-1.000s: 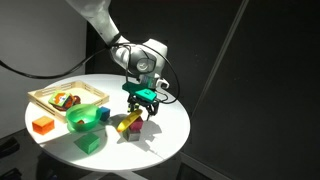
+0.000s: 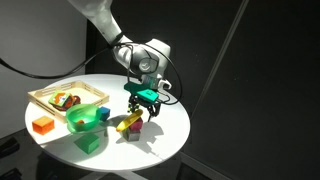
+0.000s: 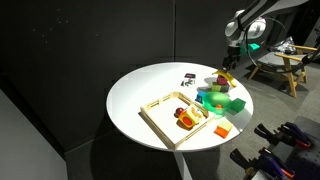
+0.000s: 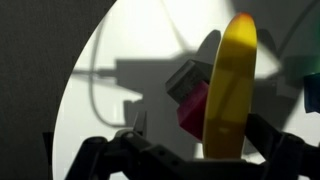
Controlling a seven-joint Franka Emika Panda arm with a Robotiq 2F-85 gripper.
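A long yellow piece (image 4: 232,85) with an orange tip stands out in the wrist view, its near end between my open fingers and close to the right one. Whether it touches that finger, I cannot tell. Alongside it are a crimson block (image 4: 193,112) and a grey block (image 4: 188,80). In exterior view 1 the yellow piece (image 2: 129,121) slants beside the crimson block (image 2: 136,127), with my gripper (image 2: 145,108) just above and behind them. Exterior view 2 also has the yellow piece (image 3: 229,79) at the table's right side, below the arm.
A green bowl (image 2: 84,118) and a blue block (image 2: 103,114) are left of the gripper. Nearer the front lie a green block (image 2: 88,145) and an orange block (image 2: 43,125). A wooden tray (image 3: 155,122) holds several items. The table's right edge is close to the gripper.
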